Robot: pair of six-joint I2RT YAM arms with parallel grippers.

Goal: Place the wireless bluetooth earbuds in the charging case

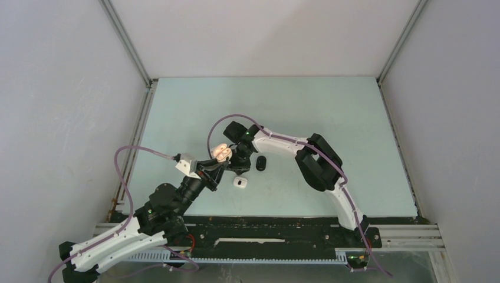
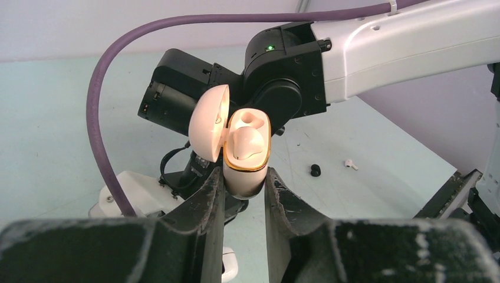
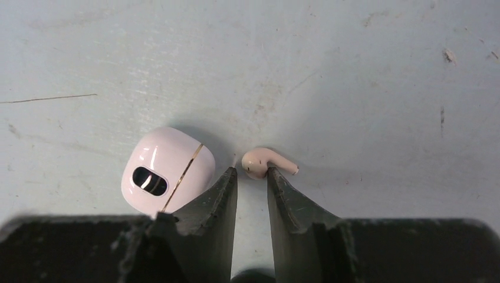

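My left gripper is shut on an open charging case point(image 2: 246, 171), held above the table with its lid point(image 2: 209, 124) swung to the left. Inside that case a rounded shape and a two-lobed recess show; whether the shape is an earbud I cannot tell. In the right wrist view a pale earbud point(image 3: 257, 163) lies on the table, its stem pointing right. My right gripper reaches down over it, part open, the earbud's head just at its fingertips. Another white earbud point(image 2: 351, 164) lies further off in the left wrist view.
A closed white case point(image 3: 168, 171) lies close beside the right gripper's left finger. A black case point(image 1: 261, 163) lies to its right in the top view. A small black object point(image 2: 315, 170) is on the table. The table's back half is clear.
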